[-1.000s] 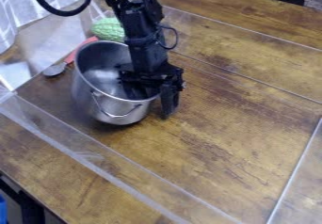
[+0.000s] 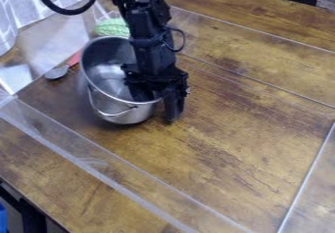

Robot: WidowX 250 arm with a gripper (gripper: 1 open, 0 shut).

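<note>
A black robot arm reaches down from the top to a steel pot (image 2: 118,102) with a wire handle on the left of the wooden table. The gripper (image 2: 165,98) is low at the pot's right side, over and beside its rim. Its fingers are dark against the shadow, so I cannot tell whether they are open or shut on the rim.
Behind the pot lie a green corn-like object (image 2: 110,26) and a small metal item (image 2: 55,71). A clear plastic strip (image 2: 105,166) runs along the lower left. The right half of the wooden table (image 2: 256,129) is clear.
The pot has shifted slightly, appearing a little more upright and higher at its front. The gripper has barely moved.
</note>
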